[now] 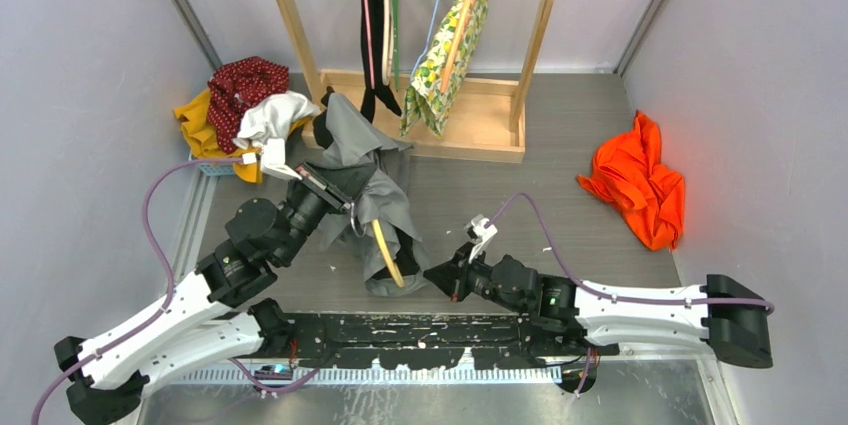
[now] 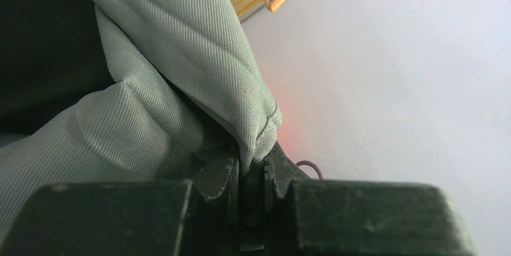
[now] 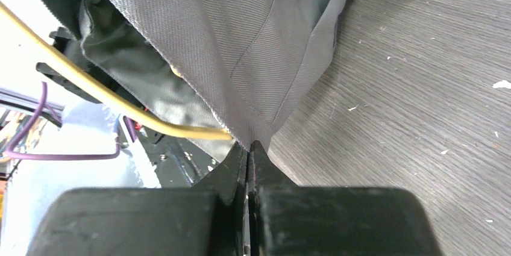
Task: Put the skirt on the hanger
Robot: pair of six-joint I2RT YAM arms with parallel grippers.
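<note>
The grey skirt [image 1: 375, 200] hangs bunched and draped below my left gripper [image 1: 350, 203]. In the left wrist view a thick fold of the skirt [image 2: 211, 75] runs between the fingers, filling the gap. From beside that gripper a yellow hanger [image 1: 386, 247] slants down toward the skirt's lower edge, its far arm hidden. My right gripper [image 1: 445, 280] is shut on the skirt's edge; in the right wrist view, the edge of the skirt [image 3: 271, 57] narrows into the fingertips. There the end of the hanger [image 3: 163, 126] meets the cloth just beside the pinch.
A wooden rack [image 1: 510, 150] stands behind, with a patterned green-yellow cloth [image 1: 435, 85] and a black garment [image 1: 373, 45] hanging from it. Clothes fill a basket [image 1: 212, 167] at back left. An orange cloth [image 1: 638, 185] lies right. The floor [image 1: 540, 205] between is clear.
</note>
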